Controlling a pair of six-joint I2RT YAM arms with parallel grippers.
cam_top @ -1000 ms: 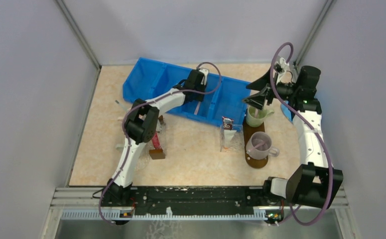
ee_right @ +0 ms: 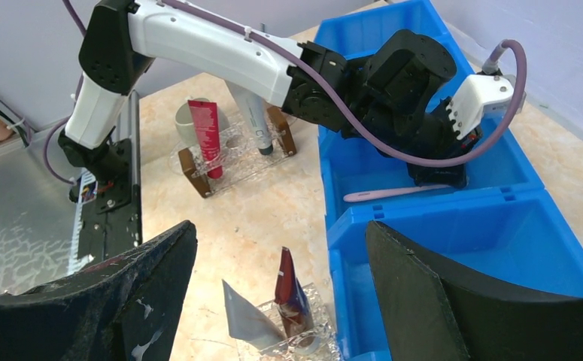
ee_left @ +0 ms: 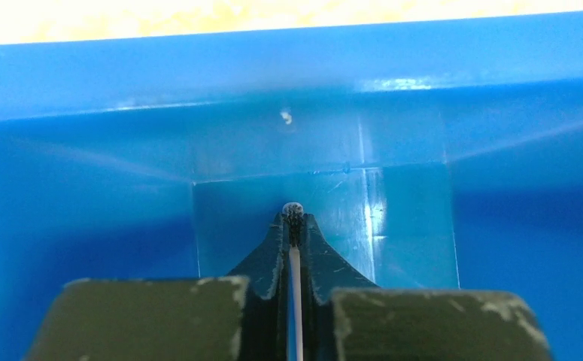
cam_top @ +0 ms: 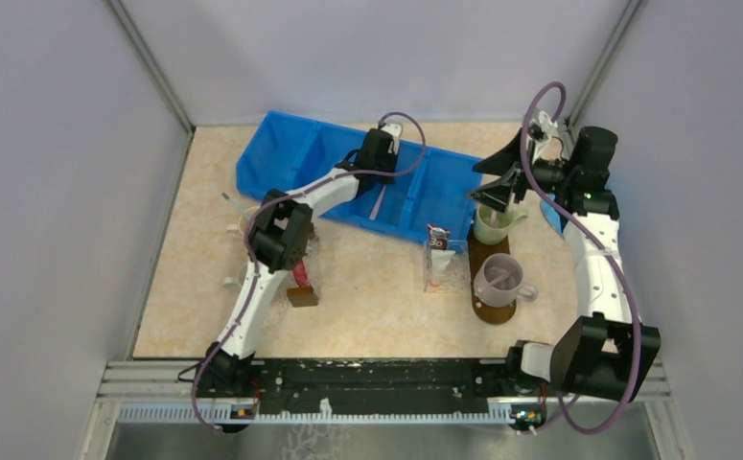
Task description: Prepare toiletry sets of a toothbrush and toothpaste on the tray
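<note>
In the middle compartment of the blue bin (cam_top: 420,199), a pale pink toothbrush (cam_top: 378,203) lies on the floor; the right wrist view shows its handle (ee_right: 393,194) running under the left arm. My left gripper reaches down into that compartment. Its fingertips stand close together on both sides of the brush's dark bristles, with a thin gap along the pale handle; whether they press on it cannot be told. The right gripper (cam_top: 478,180) hangs open over the green cup (cam_top: 494,222), nothing between its fingers. A clear holder (cam_top: 446,273) carries two toothpaste tubes (ee_right: 294,301).
A brown tray (cam_top: 494,313) under the green cup also bears a grey mug (cam_top: 504,280), each cup with a pink handle inside. On the left, partly under the left arm, a red tube (ee_right: 207,135) and grey tube (ee_right: 250,113) stand in another holder. The front middle table is clear.
Over the last second my left gripper has shifted slightly toward the back of the bin, and the pink handle's visible part looks longer. The right arm has not moved.
</note>
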